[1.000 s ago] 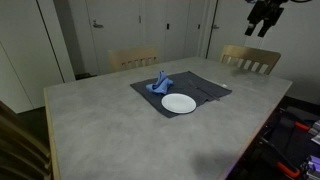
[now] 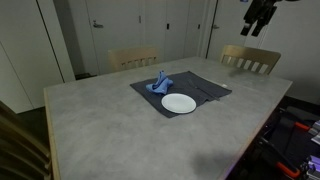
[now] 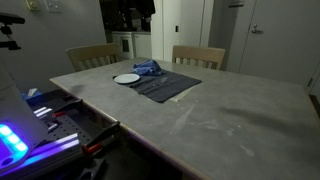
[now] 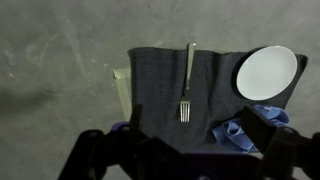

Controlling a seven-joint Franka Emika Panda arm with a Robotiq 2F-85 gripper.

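Observation:
High above the table's right end, my gripper [image 2: 256, 30] stands open with nothing between its fingers. A dark grey cloth mat [image 4: 155, 75] lies flat below it. On the mat a metal fork [image 4: 188, 84] rests, its tines toward the gripper's side of the wrist view. Next to it are a white plate [image 4: 266, 72] and a crumpled blue cloth [image 4: 232, 136]; the right finger hides part of that cloth. In the first exterior view the plate [image 2: 179, 103] sits at the mat's near edge, with the blue cloth [image 2: 159, 84] behind it.
A small beige strip [image 4: 122, 92] shows at the mat's edge. Much of the grey table [image 2: 110, 130] is bare, especially left of the mat. Wooden chairs [image 2: 133, 58] stand around the table's sides.
My gripper has shifted very slightly up and to the left in the first exterior view. The mat, plate and blue cloth have stayed where they were.

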